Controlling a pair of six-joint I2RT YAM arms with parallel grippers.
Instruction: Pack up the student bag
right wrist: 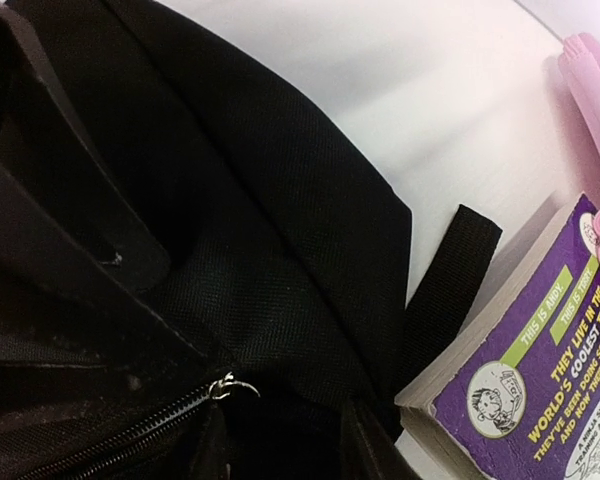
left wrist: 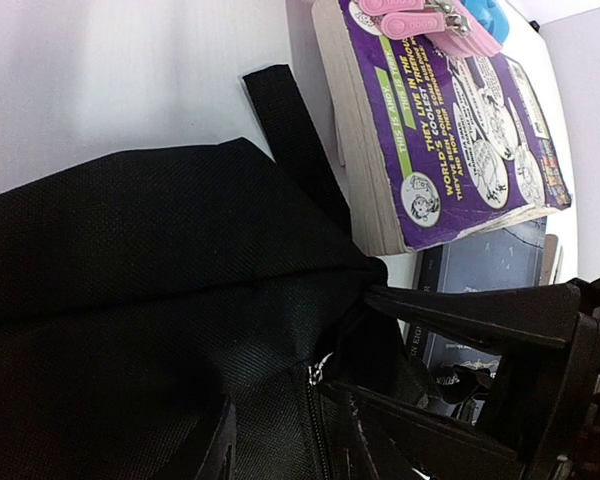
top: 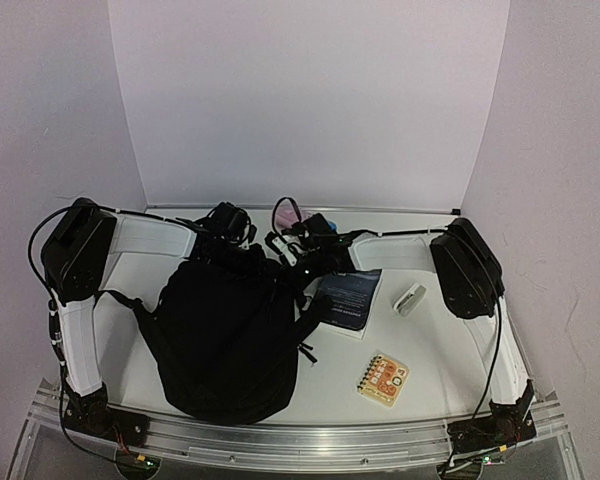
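Observation:
The black bag [top: 225, 340] lies flat at the left of the table. Across its upper edge, my left gripper is open, its fingers apart with black fabric below them. My right gripper is also open, reaching in from the right at the bag's corner. Its fingers straddle dark fabric there, close to the silver zipper pull; the left wrist view shows the same pull [left wrist: 320, 370] beside one of the right fingertips. Whether either gripper touches the cloth is hard to tell. The bag's inside is hidden.
A purple thick book [left wrist: 450, 130] and a pink item [left wrist: 460, 30] sit just beyond the bag's corner. Farther right are a dark book [top: 350, 300], a white stapler-like object [top: 410, 299] and an orange spiral notebook [top: 383, 379]. The front right table is clear except for the orange spiral notebook.

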